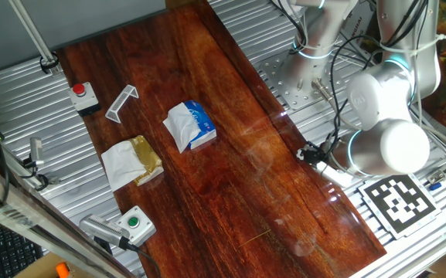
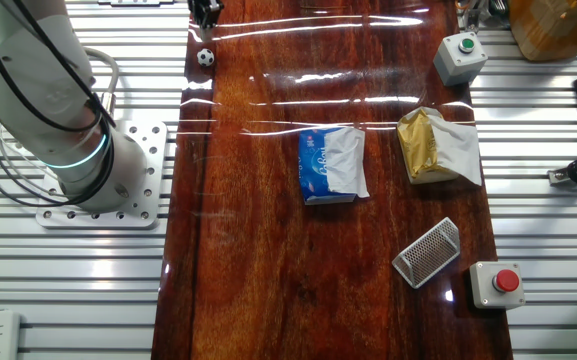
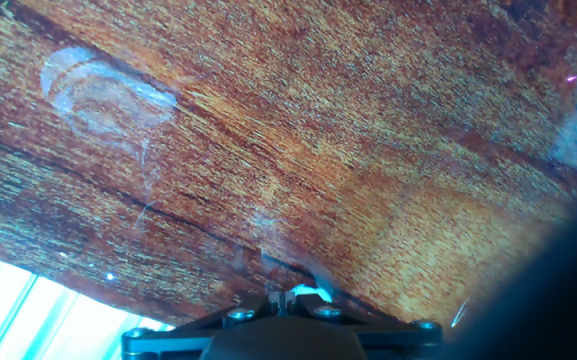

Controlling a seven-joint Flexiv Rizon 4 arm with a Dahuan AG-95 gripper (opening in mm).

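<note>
My gripper is over the table's robot-side edge, well apart from the tissue packs. In the wrist view its dark fingers meet at the bottom centre, shut, with nothing visible between them. A blue-and-white tissue pack sits mid-table. Beside it, toward the far side, rests a gold-and-white tissue pack. Exterior view 2 shows a small black-and-white ball close to my gripper; whether they touch is unclear. Under the wrist camera there is only bare, glossy wood.
Along the far edge stand a red-button box, a perforated metal piece and a green-button box. A marker board lies off the table near my arm. Much of the wooden table is free.
</note>
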